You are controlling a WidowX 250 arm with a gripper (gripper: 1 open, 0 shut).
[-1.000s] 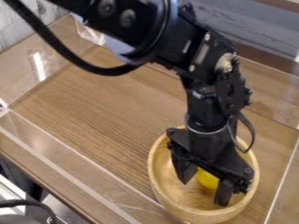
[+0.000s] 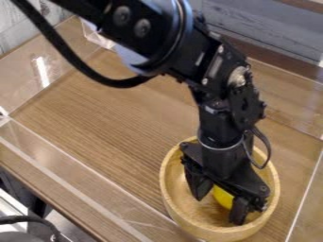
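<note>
My black gripper [image 2: 220, 197] reaches down into a pale wooden bowl [image 2: 179, 214] at the lower right of the camera view. Its fingers are open, one on either side of a yellow object [image 2: 224, 198], which is mostly hidden behind the gripper. I cannot tell whether the fingers touch it.
The wooden tabletop [image 2: 108, 128] is clear on the left and middle. A grey wall [image 2: 271, 24] runs along the back, and a black cable [image 2: 25, 220] shows at the lower left.
My arm and fingers have shifted very slightly over the last second, still inside the bowl around the yellow object.
</note>
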